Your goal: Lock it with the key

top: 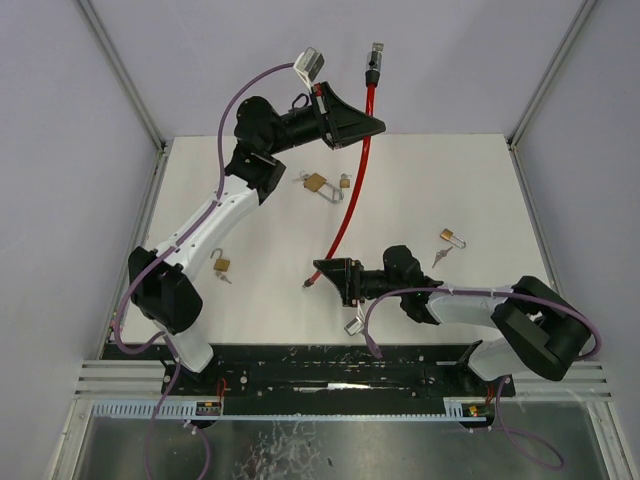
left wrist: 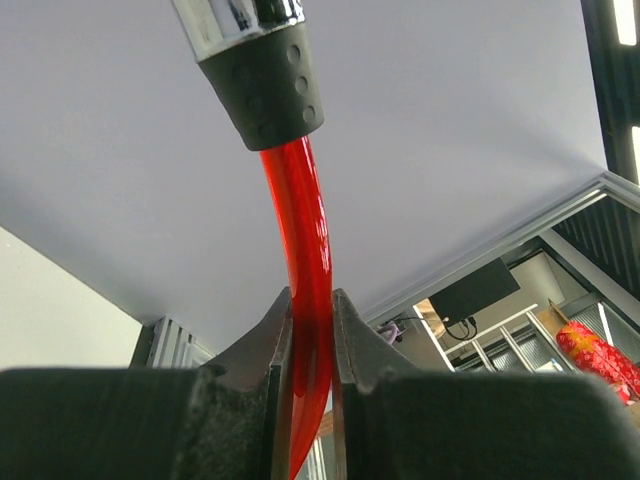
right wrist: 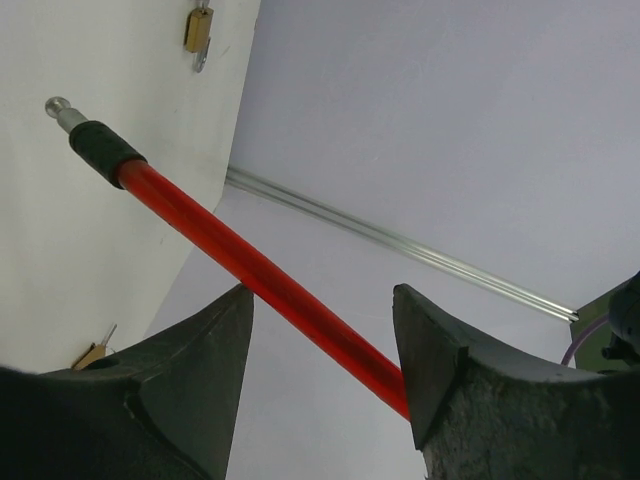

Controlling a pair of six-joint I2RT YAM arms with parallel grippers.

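Observation:
A long, slightly bowed red cable lock (top: 354, 190) with dark sleeves and metal ends crosses the middle of the top view. My left gripper (top: 355, 122) is shut on it near its upper end; the left wrist view shows the red cable lock (left wrist: 303, 240) between its fingers. My right gripper (top: 335, 270) is at the lower end, its fingers parted with the red cable lock (right wrist: 220, 230) passing across them in the right wrist view. Several brass padlocks lie on the white board, among them one (top: 317, 183) at the back, one (top: 222, 265) at left and one (top: 447, 236) at right.
Small keys lie by the padlocks, such as one (top: 441, 256) on the right. The white board's middle is clear apart from the cable lock above it. Grey walls border the board on the sides and back.

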